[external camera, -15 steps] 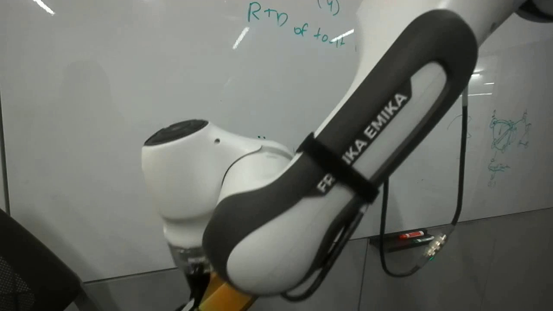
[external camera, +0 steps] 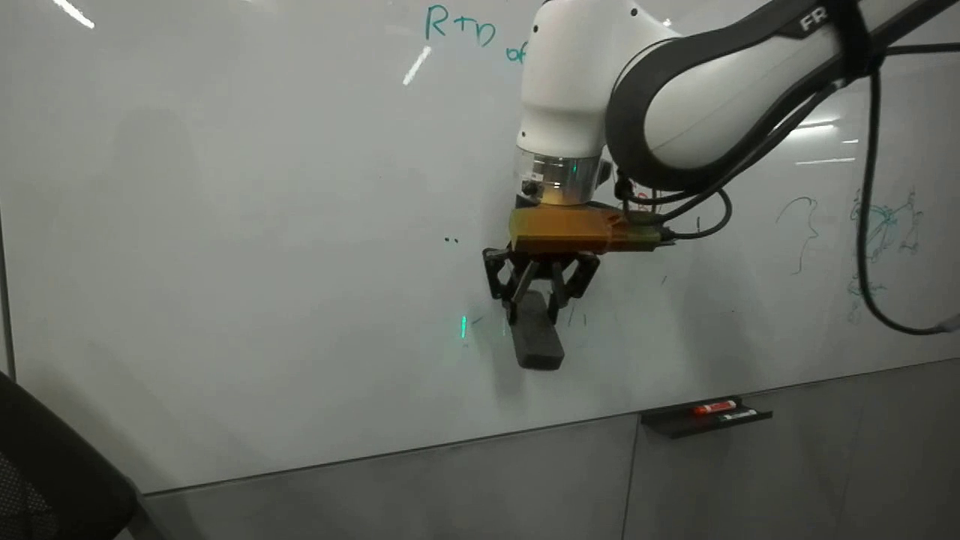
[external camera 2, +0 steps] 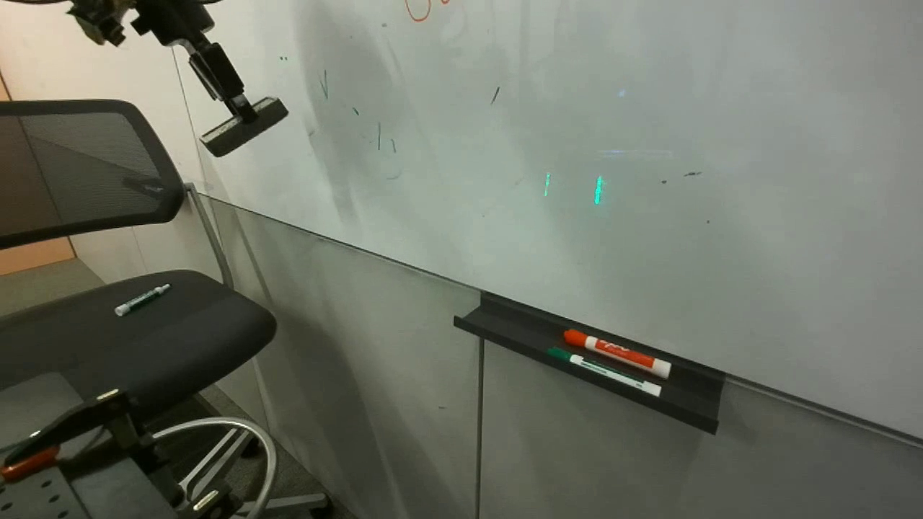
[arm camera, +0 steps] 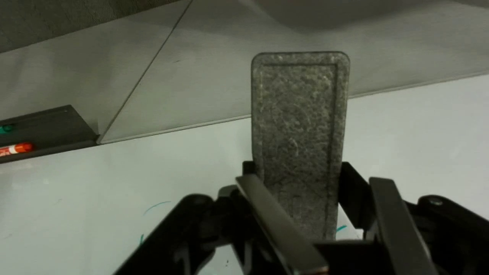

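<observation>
A grey felt-faced whiteboard eraser [arm camera: 298,119] is pinched between the black fingers of my gripper [external camera: 532,315], which is shut on it. In exterior view 1 the eraser [external camera: 538,346] hangs below the fingertips in front of the whiteboard [external camera: 270,270]. From the side, the gripper [external camera 2: 246,111] holds the eraser [external camera 2: 244,127] at upper left, with a gap between it and the board. Green marks [external camera 2: 598,190] and a few short dark strokes are on the board surface. Green writing [external camera: 459,25] stands higher up.
A black tray [external camera 2: 588,367] on the wall below the board holds a red marker [external camera 2: 619,353] and a green-capped marker [external camera 2: 606,373]. A chair [external camera 2: 130,329] with a marker [external camera 2: 143,299] on its seat stands at the left. Most of the board front is free.
The arm has risen and swung right in exterior view 1. The gripper, low and mostly out of frame before, now shows with the eraser in front of the board.
</observation>
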